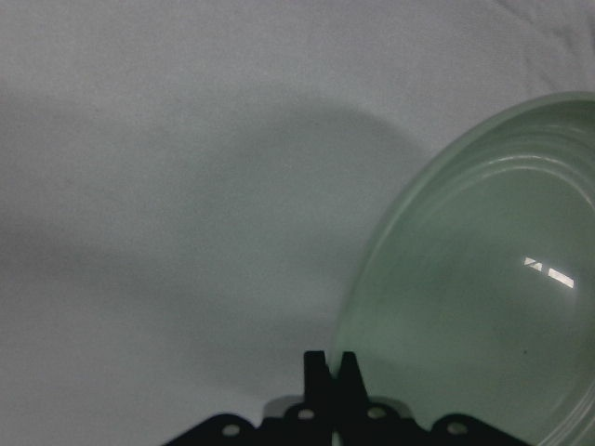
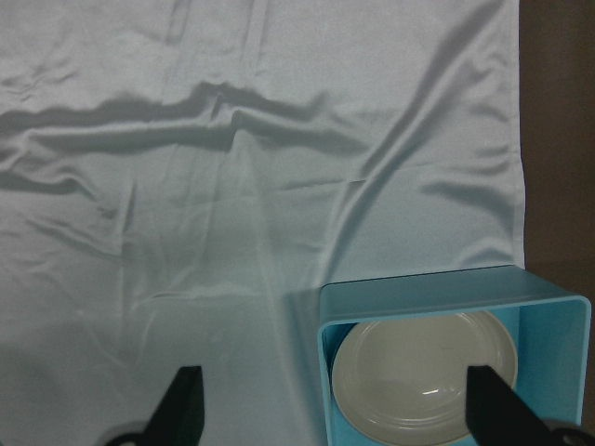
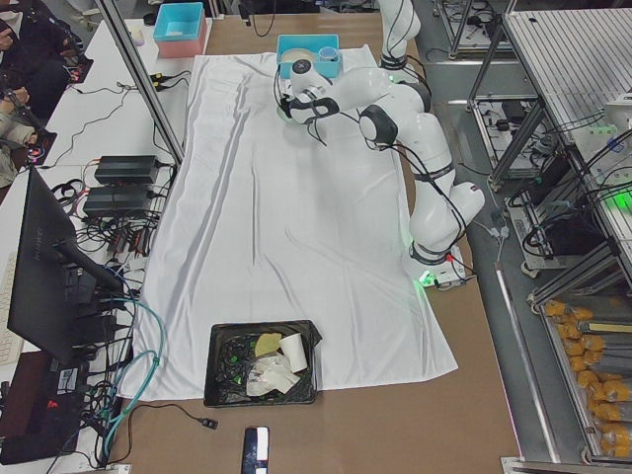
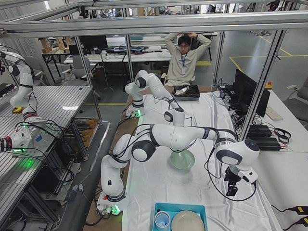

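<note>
A pale green dish (image 4: 182, 160) (image 1: 474, 297) appears in the camera right view, mostly behind the arms in the camera left view. My left gripper is shut on its rim in the left wrist view. My right gripper (image 4: 232, 187) is open, nothing visible between its fingers, above the white cloth beside a blue bin (image 2: 428, 285) (image 4: 202, 216). The bin holds a cream plate (image 2: 423, 372) and, in the camera right view, a light blue cup (image 4: 162, 220).
A black tray (image 3: 212, 365) with assorted items sits at the cloth's other end. Monitor (image 3: 44, 267) and cables line one side, metal frame posts (image 4: 262, 82) stand around. The middle of the cloth (image 3: 267, 237) is clear.
</note>
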